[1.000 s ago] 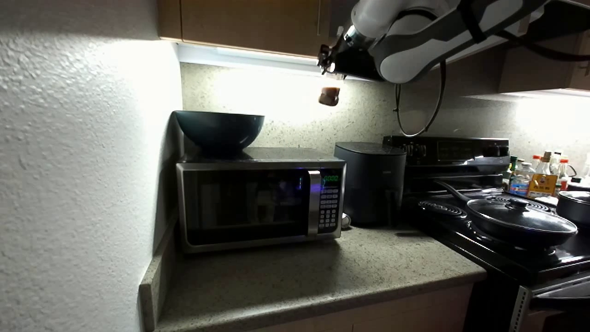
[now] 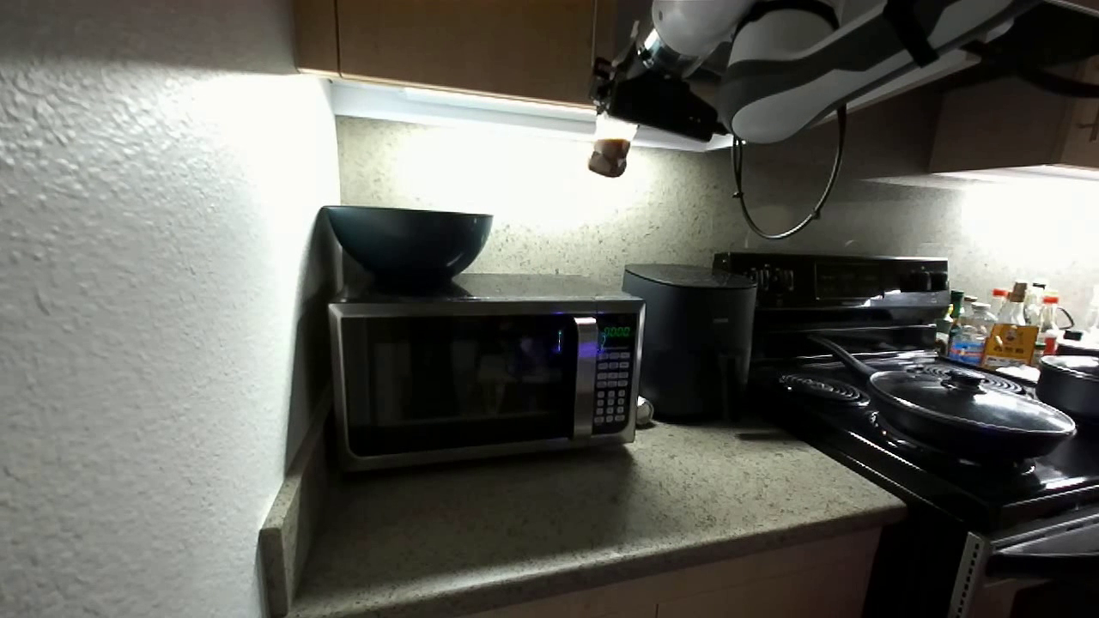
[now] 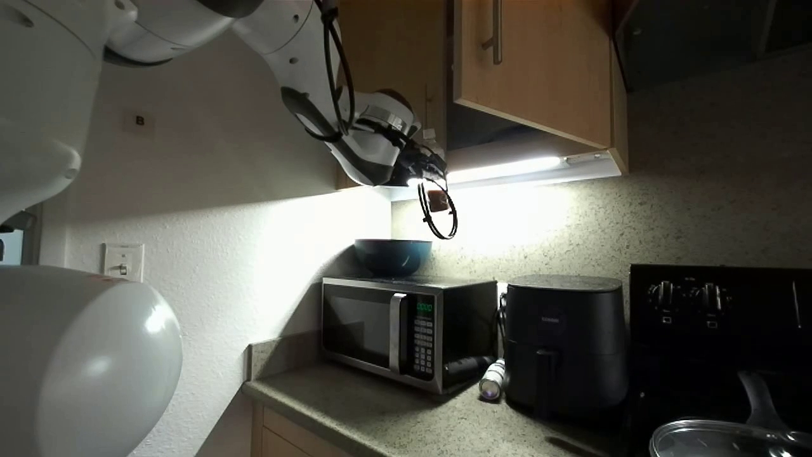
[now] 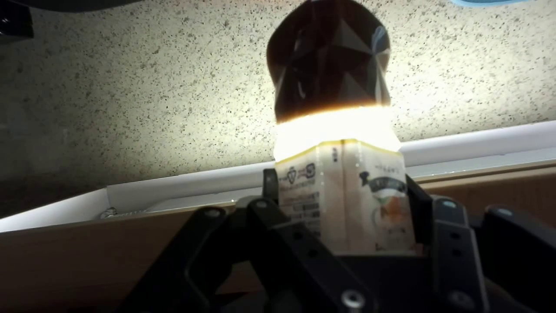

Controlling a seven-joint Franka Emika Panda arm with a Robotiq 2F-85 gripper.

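Note:
A bottle (image 4: 344, 193) with a pale printed label and dark brown contents is clasped between the two black fingers in the wrist view. My gripper is shut on its labelled part, and the dark end sticks out beyond the fingertips. In exterior view 1 the gripper (image 2: 618, 108) hangs high, in front of the upper cabinet's lower edge, with the brown end of the bottle (image 2: 609, 156) pointing down. Exterior view 2 shows the same brown part (image 3: 438, 201) beneath the wrist, partly behind a cable loop.
An upper cabinet door (image 3: 533, 68) stands partly open beside the arm. Below are a microwave (image 2: 464, 381) with a dark bowl (image 2: 409, 242) on top, a black air fryer (image 2: 688, 340) and a stove bearing a lidded pan (image 2: 968, 407). The counter (image 2: 577, 505) before the microwave is clear.
In exterior view 1 the bottle's brown end has risen slightly and shifted a little left. The gripper has tilted, and the forearm and cable loop have moved slightly, with the bottle still held.

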